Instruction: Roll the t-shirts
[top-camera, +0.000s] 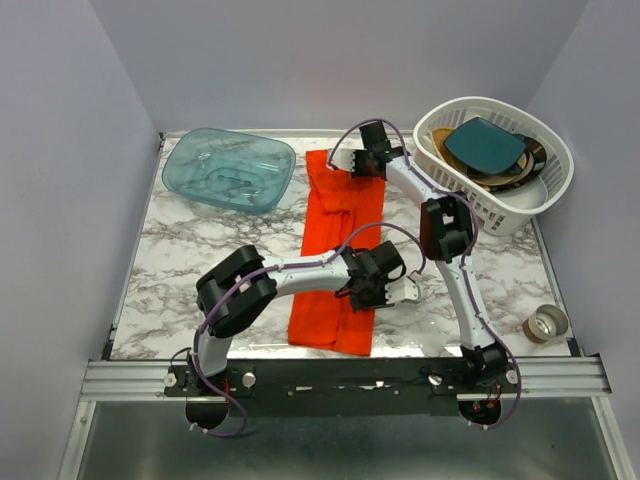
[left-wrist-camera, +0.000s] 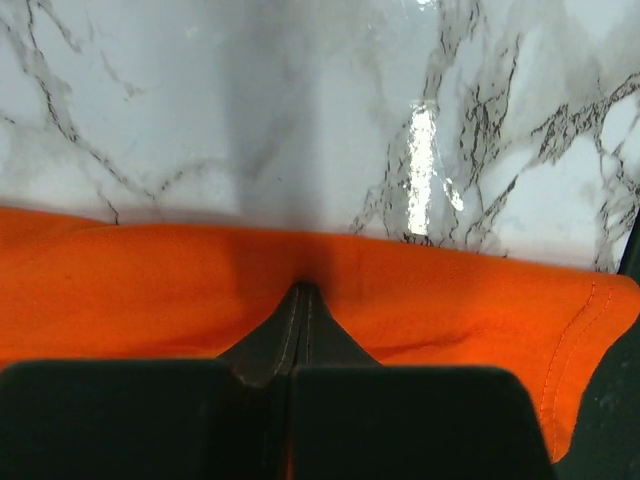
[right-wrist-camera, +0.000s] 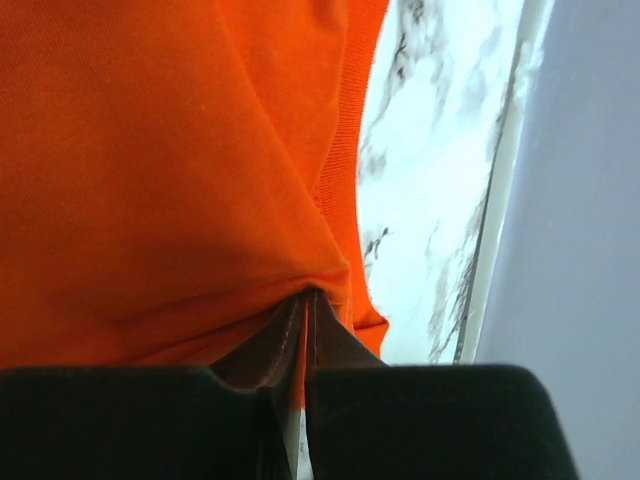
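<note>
An orange t-shirt (top-camera: 320, 232), folded into a long strip, runs from the back of the table to its front edge. At its front part, my left gripper is shut with its tips against the cloth; no fold shows clearly between them. My right gripper is shut on a fold of the t-shirt (right-wrist-camera: 160, 180) near its far end, with a sliver of orange between the fingers. From above, the arms hide both sets of fingertips and some cloth around them.
A clear teal bin (top-camera: 228, 170) stands at the back left. The white basket (top-camera: 490, 215) at the back right holds lids and boards. A metal cup (top-camera: 545, 323) sits at the right front. Bare marble lies to the left and right of the strip.
</note>
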